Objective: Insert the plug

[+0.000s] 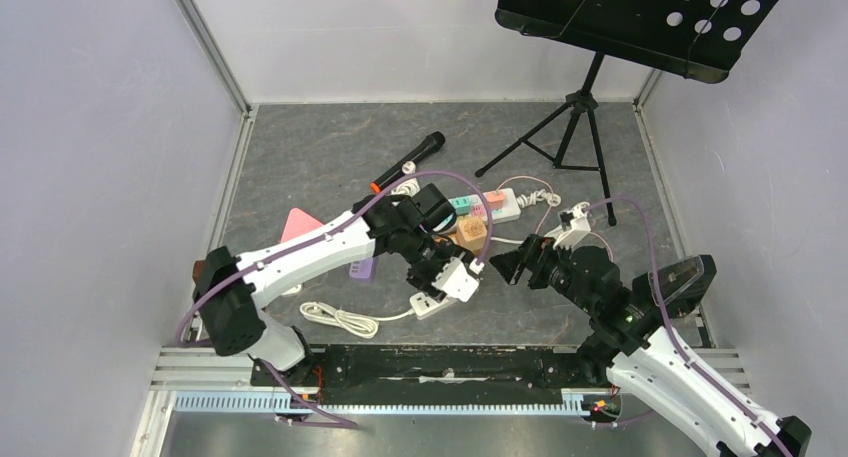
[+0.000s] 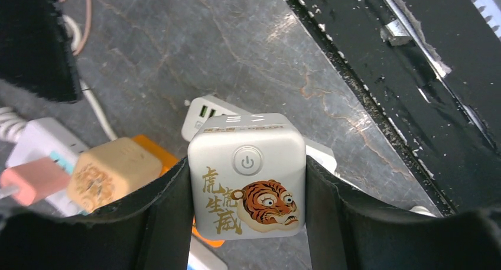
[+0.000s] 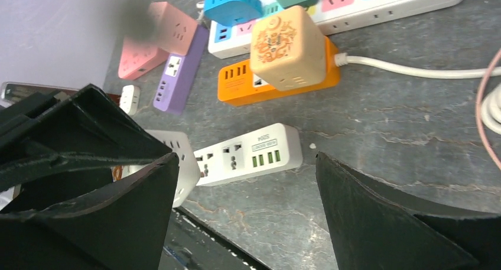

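Note:
My left gripper is shut on a white cube (image 2: 247,163) with a power button and a tiger print, held above a white power strip (image 2: 207,110), which it partly hides. In the right wrist view the white strip (image 3: 245,155) lies on the grey floor, with part of the white cube at the lower left. My right gripper stands open above the floor, right of the left one in the top view, with nothing seen between its fingers.
An orange strip (image 3: 233,87) carries a beige cube (image 3: 283,45). Behind it are a multicoloured strip (image 3: 390,16) and coiled cables, and to its left a purple strip (image 3: 171,96). A black microphone (image 1: 410,157) and a music stand (image 1: 580,107) are at the back.

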